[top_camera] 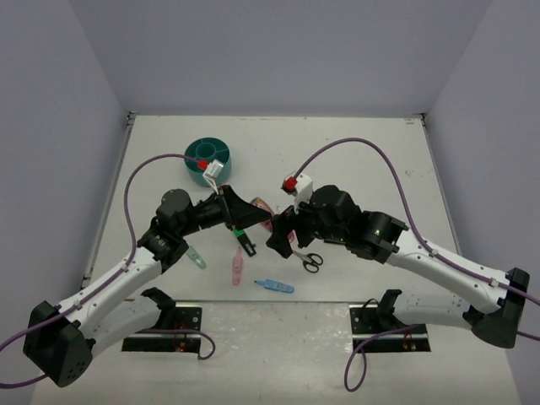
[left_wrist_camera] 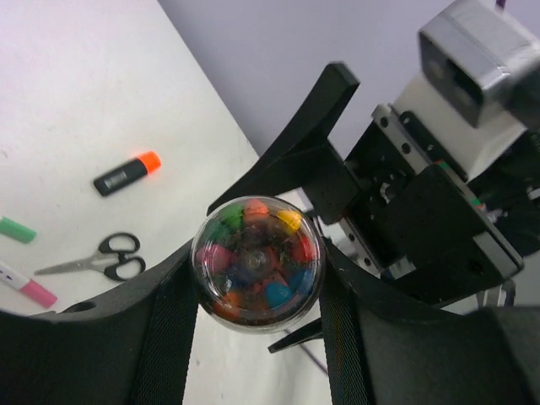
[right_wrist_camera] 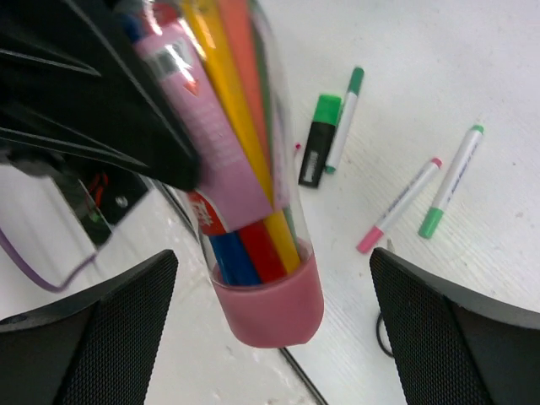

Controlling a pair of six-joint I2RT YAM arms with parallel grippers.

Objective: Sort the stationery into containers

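A clear tube of coloured pens with a pink end (right_wrist_camera: 274, 308) hangs above the table, between the two arms. My left gripper (top_camera: 268, 216) is shut on it; in the left wrist view the tube's round end (left_wrist_camera: 257, 261) sits between its fingers. Around the tube, with gaps on both sides, my right gripper stands open. On the table lie scissors (top_camera: 310, 261), a green-capped black marker (top_camera: 245, 243), an orange-capped black marker (left_wrist_camera: 126, 173), a pink item (top_camera: 237, 267), a blue item (top_camera: 274, 286), a green item (top_camera: 196, 257) and thin pens (right_wrist_camera: 451, 181).
A green round container (top_camera: 226, 160) with compartments stands at the back left, behind my left arm. The back and right of the white table (top_camera: 363, 152) are mostly clear. Both arms are very close together over the middle.
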